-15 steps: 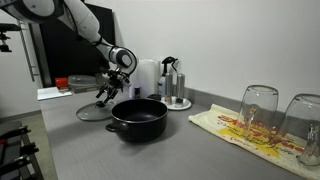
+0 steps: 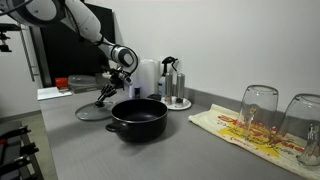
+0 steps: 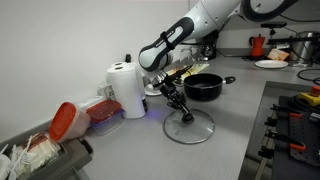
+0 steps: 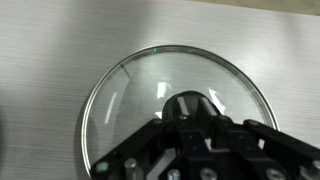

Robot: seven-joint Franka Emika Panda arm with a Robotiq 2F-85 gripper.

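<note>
A round glass lid [image 3: 200,127] with a silver metal rim lies flat on the grey counter. My gripper [image 3: 183,109] is lowered over the lid's middle, its fingers at the black knob [image 4: 188,103]. The wrist view shows the knob under and between the fingertips, partly covered by them. The fingers are part open, and whether the pads touch the knob does not show clearly. A black pot [image 2: 140,119], without a lid on it, stands beside the lid.
Near the wall, a white plate [image 2: 179,104] carries several bottles. Two upturned glasses [image 2: 259,106] rest on a yellow cloth [image 2: 222,122]. Red-lidded containers [image 3: 103,110] stand behind the arm. The front counter is clear.
The arm has shifted only slightly at the lid over the last second. Lid and pot stay in place.
</note>
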